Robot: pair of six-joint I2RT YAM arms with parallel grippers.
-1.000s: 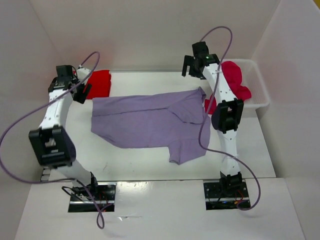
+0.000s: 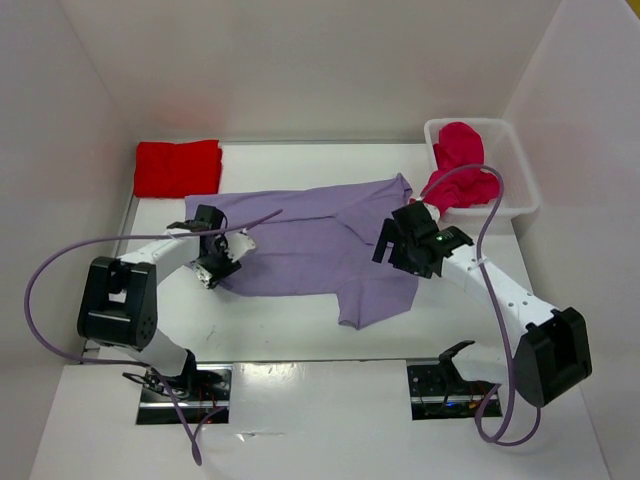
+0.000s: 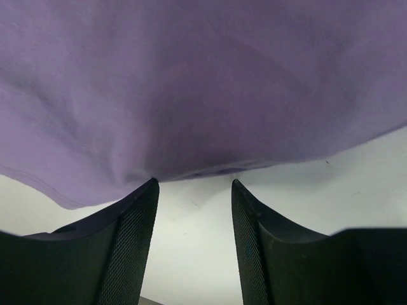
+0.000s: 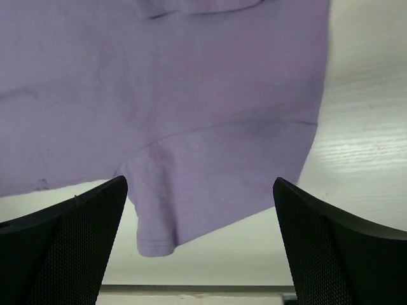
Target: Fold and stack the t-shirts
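Note:
A purple t-shirt [image 2: 300, 255] lies spread on the white table, its upper side folded over and one sleeve sticking out toward the front. My left gripper [image 2: 222, 275] is at the shirt's left front edge. In the left wrist view its fingers [image 3: 137, 235] stand part open, with the cloth's edge [image 3: 210, 162] just beyond the tips and nothing visibly held. My right gripper [image 2: 384, 257] hovers over the shirt's right part, open and empty. The right wrist view shows the front sleeve [image 4: 210, 184] between and beyond its wide-apart fingers [image 4: 76, 229].
A folded red shirt [image 2: 177, 168] lies at the back left. At the back right stands a white bin [image 2: 518, 175] with red cloth [image 2: 460, 150] in it, some of it hanging over the rim. Bare table [image 2: 270, 335] shows in front of the shirt.
My left gripper has come from beside the red shirt to the purple shirt's left front edge. My right gripper has moved forward from the back to above the shirt's right part.

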